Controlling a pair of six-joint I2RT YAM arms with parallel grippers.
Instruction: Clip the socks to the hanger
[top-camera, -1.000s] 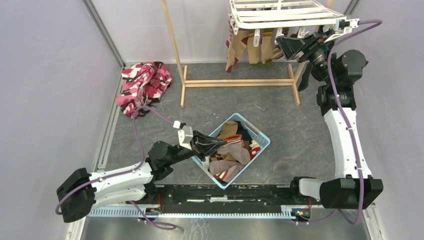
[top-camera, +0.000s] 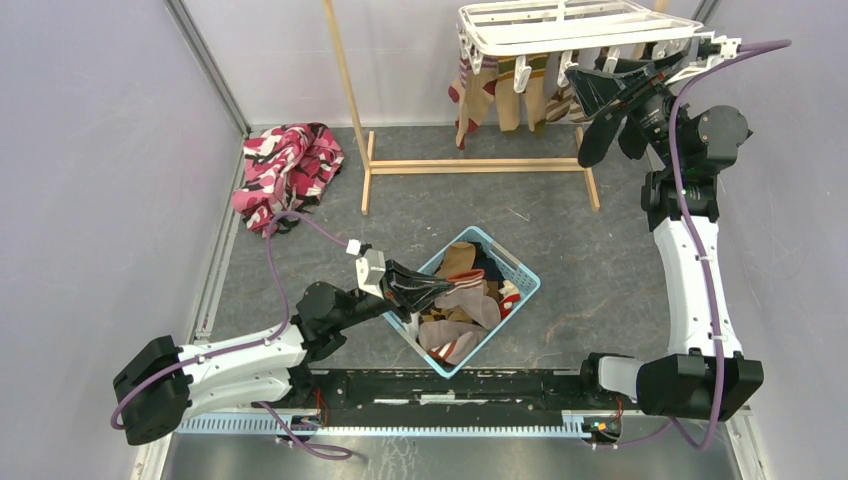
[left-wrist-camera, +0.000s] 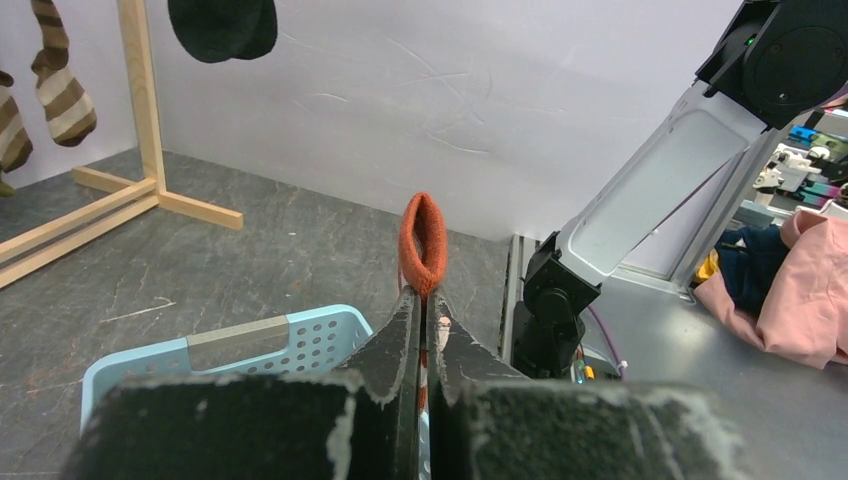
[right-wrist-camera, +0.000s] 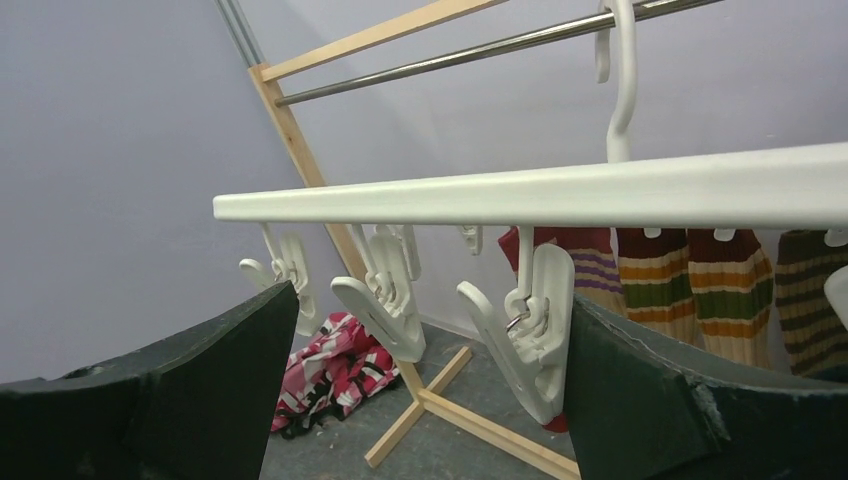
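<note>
The white clip hanger (top-camera: 580, 32) hangs at the top, with several striped socks (top-camera: 530, 95) clipped under it. My right gripper (top-camera: 590, 88) is at its front right edge, open. In the right wrist view, white clips (right-wrist-camera: 385, 290) hang between its spread fingers, and one clip (right-wrist-camera: 535, 330) is close beside the right-hand finger. Dark socks (top-camera: 600, 138) dangle just below this gripper in the top view. Over the basket (top-camera: 520, 272), my left gripper (top-camera: 440, 287) is shut on a sock; its red cuff (left-wrist-camera: 424, 245) loops up from the fingertips.
Brown, grey and red-striped socks (top-camera: 480, 305) fill the blue basket. A wooden rack base (top-camera: 475, 166) stands on the floor beneath the hanger. At the back left lies a pink-and-black patterned cloth (top-camera: 288, 170). Floor between basket and rack is clear.
My right gripper has moved a little to the right along the hanger's edge. The hanger and its socks have swayed, and dark socks now hang farther left. The left arm is still.
</note>
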